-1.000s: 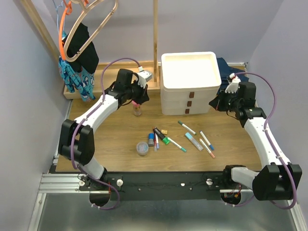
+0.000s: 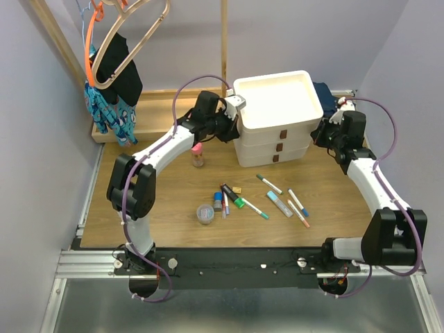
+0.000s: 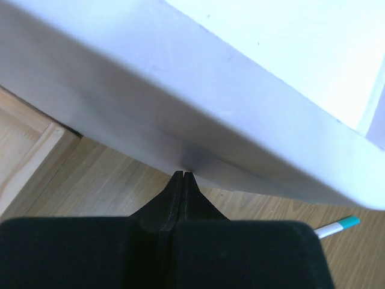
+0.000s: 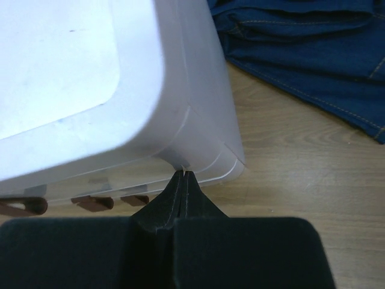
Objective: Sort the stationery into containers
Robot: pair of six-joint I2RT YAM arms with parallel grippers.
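Note:
A white drawer box (image 2: 281, 100) with brown tabs stands at the back centre, turned slightly. My left gripper is shut at its left side, nothing seen between its fingers. At the opposite side my right gripper is also shut, its tips at the box's lower corner in the right wrist view. On the table's middle lie several pens and markers, among them a black-green marker (image 2: 232, 195), a light blue marker (image 2: 279, 204) and a teal-ended pen (image 2: 254, 208). A clear round container (image 2: 205, 214) sits to their left.
A pink-capped jar (image 2: 197, 154) stands in front of the left arm's forearm. Folded dark blue jeans (image 4: 301, 48) lie right of the box. Behind is a wooden frame (image 2: 156, 118); hanging clothes (image 2: 118, 104) are at the back left. The table's front left is clear.
My left gripper has moved right to the box's left side; my right gripper has moved back along its right side. The box has turned slightly, its right end further back. Both grippers stay shut.

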